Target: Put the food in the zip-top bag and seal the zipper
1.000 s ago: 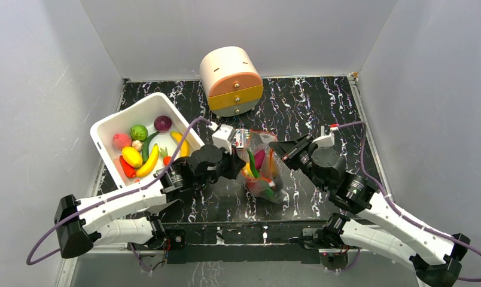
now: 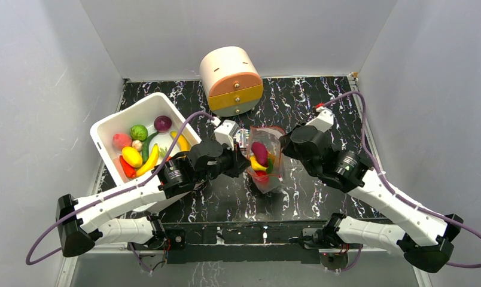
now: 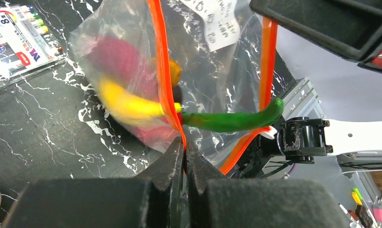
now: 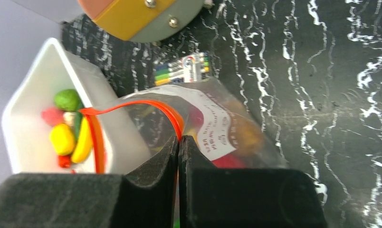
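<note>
The zip top bag [image 2: 265, 179] stands at the middle of the table with food inside. The left wrist view shows a magenta piece [image 3: 118, 61], a yellow banana [image 3: 129, 102] and a green pepper or cucumber [image 3: 227, 121] lying across the orange-edged opening. My left gripper is shut on the bag's orange rim [image 3: 161, 57]. My right gripper is shut on the orange rim from the other side, where its strip [image 4: 151, 104] runs up from the fingertips.
A white bin [image 2: 106, 149] of produce is at left. A rounded drawer cabinet [image 2: 226, 66] stands at the back. A marker pack [image 3: 23, 42] lies beside the bag. The table's right part is clear.
My right gripper has moved to the right and toward the back over the last second, and the bag's shape and contents have shifted. My left gripper has moved slightly.
</note>
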